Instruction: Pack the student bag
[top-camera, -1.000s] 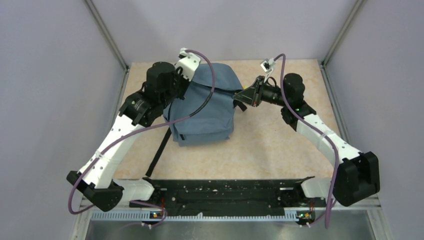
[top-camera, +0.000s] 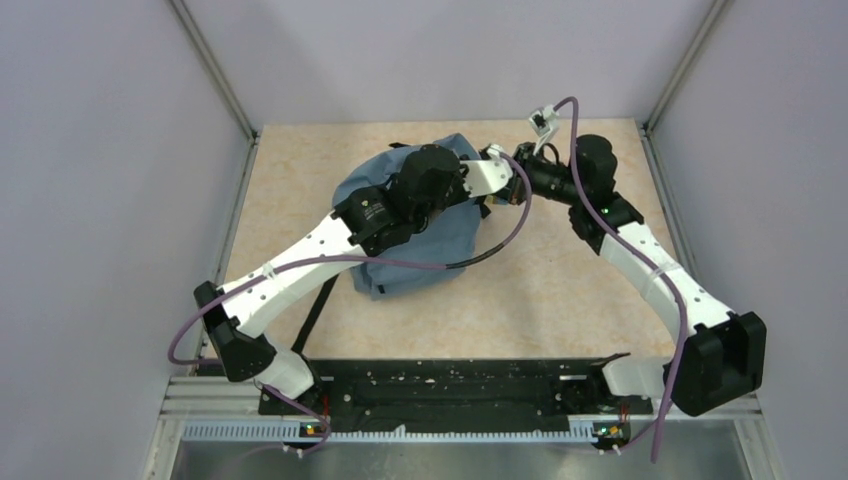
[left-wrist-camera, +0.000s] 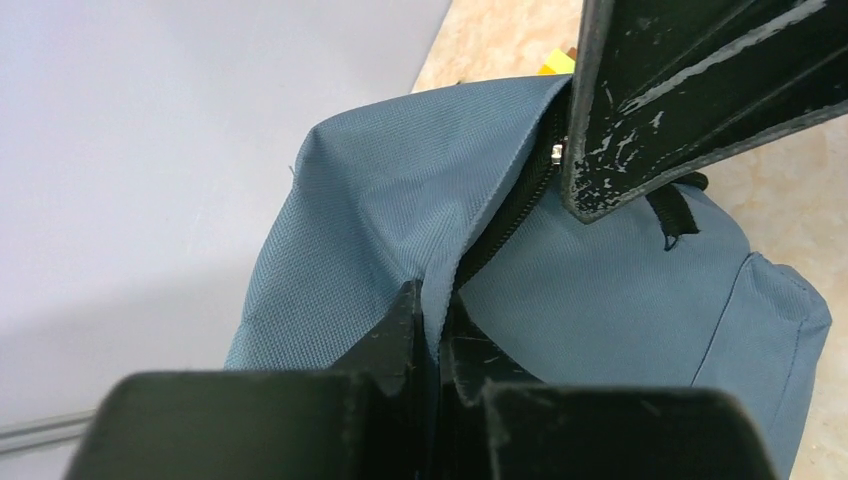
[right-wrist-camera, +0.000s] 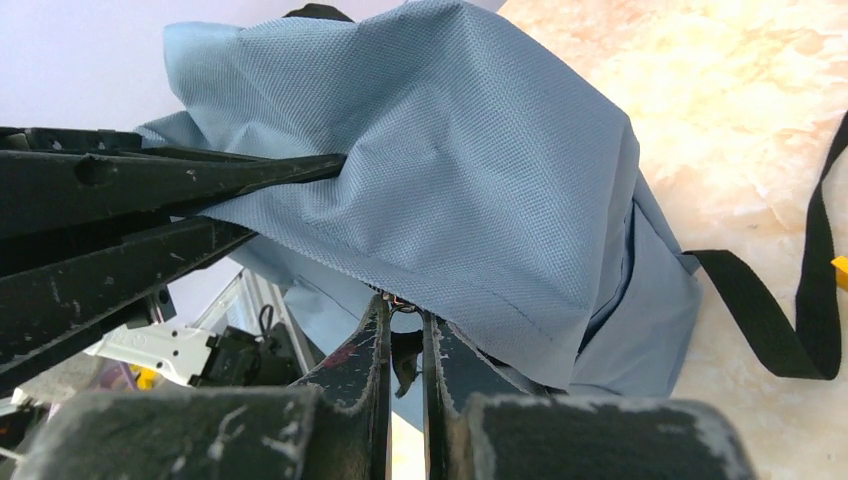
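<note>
The blue-grey bag (top-camera: 415, 255) stands on the table, its top bunched between both grippers. My left gripper is shut on the fabric edge beside the zipper (left-wrist-camera: 510, 215). My right gripper is shut on a metal zipper pull below a fabric fold. In the top view the two grippers meet at the bag's upper right, with the left one largely hiding the contact. The bag's contents are hidden.
A black strap (top-camera: 318, 310) lies on the table to the left front. Something yellow (left-wrist-camera: 556, 62) shows to the right of the bag. The table's front right (top-camera: 560, 300) is clear.
My left arm has swung right across the bag toward the right gripper, and the bag's top has bunched with it. The right gripper has shifted slightly up.
</note>
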